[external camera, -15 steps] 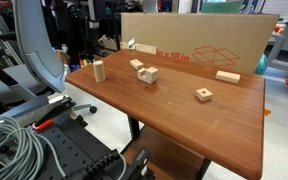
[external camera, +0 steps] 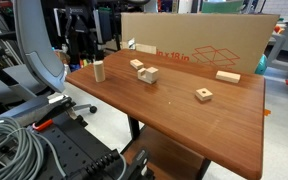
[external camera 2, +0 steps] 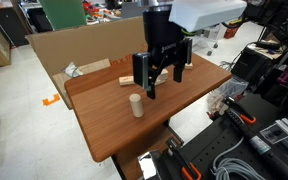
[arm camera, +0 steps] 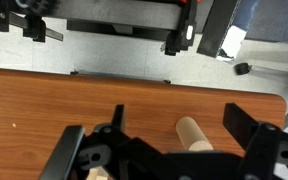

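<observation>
A pale wooden cylinder (external camera: 99, 71) stands upright near the left end of the brown table. In exterior view 2 the same cylinder (external camera 2: 136, 105) is on the table's near side, below my gripper (external camera 2: 112, 80). The black gripper hangs over the table with its fingers wide apart and nothing held. In the wrist view the cylinder (arm camera: 192, 135) shows between the spread fingers, nearer the right one, with a visible gap to each. Exterior view 1 shows the gripper (external camera: 92, 46) above the cylinder, partly dark against the background.
Small wooden blocks (external camera: 148, 74) cluster mid-table; another block (external camera: 203, 95) lies farther right, and a flat one (external camera: 228, 77) is near the back. A cardboard panel (external camera: 199, 38) lines the back edge. The table's right front is clear.
My gripper has come down into exterior view 1, over the left end of the table. The cylinder and the blocks have not moved.
</observation>
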